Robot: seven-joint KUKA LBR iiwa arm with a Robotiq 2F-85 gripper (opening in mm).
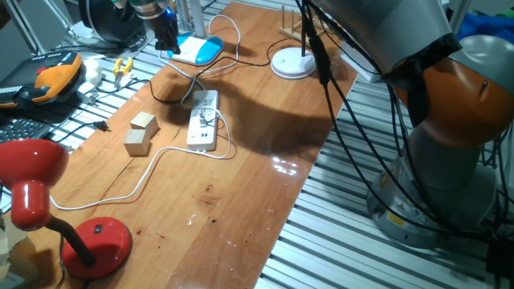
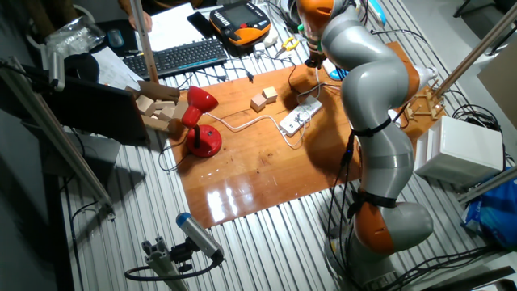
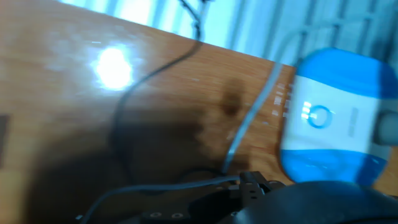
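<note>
At the top left of exterior view 1, my gripper (image 1: 169,50) hangs above the table, left of the blue-and-white lamp base (image 1: 195,50). Its dark fingers (image 3: 250,184) show only at the bottom of the wrist view, blurred, so their opening is unclear. A pale cable (image 3: 252,112) runs down to the fingertips there, and another length leads off to the left; whether it is gripped cannot be told. On the table lies a white power strip (image 1: 195,138), with a white plug and cable at its middle. Two wooden blocks (image 1: 137,143) sit left of it.
A red lamp (image 1: 96,247) stands at the near left. Toward the back is a round white base (image 1: 293,64). Yellow pliers (image 1: 123,71) and an orange-and-black device (image 1: 48,80) lie beyond the table's left edge. The table's near middle is mostly clear.
</note>
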